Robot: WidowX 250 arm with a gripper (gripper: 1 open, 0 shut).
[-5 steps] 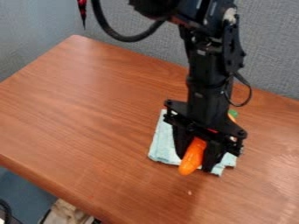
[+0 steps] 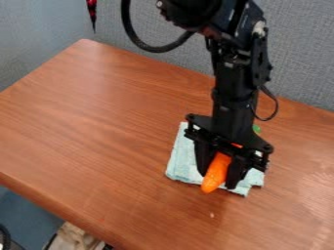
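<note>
The black gripper (image 2: 220, 168) points down over a pale folded cloth (image 2: 186, 158) on the wooden table, its fingers straddling an orange carrot (image 2: 213, 178). The carrot lies on the cloth with its tip toward the front of the table. A bit of green (image 2: 257, 129) shows behind the arm, mostly hidden by it. Whether the fingers are closed on the carrot cannot be told from this view.
The wooden table (image 2: 92, 117) is clear to the left. A grey partition runs along the back. The table's front-left edge drops away to the floor, where some objects show at the lower left.
The arm and gripper have shifted very slightly since a second ago; the carrot and cloth look almost unchanged.
</note>
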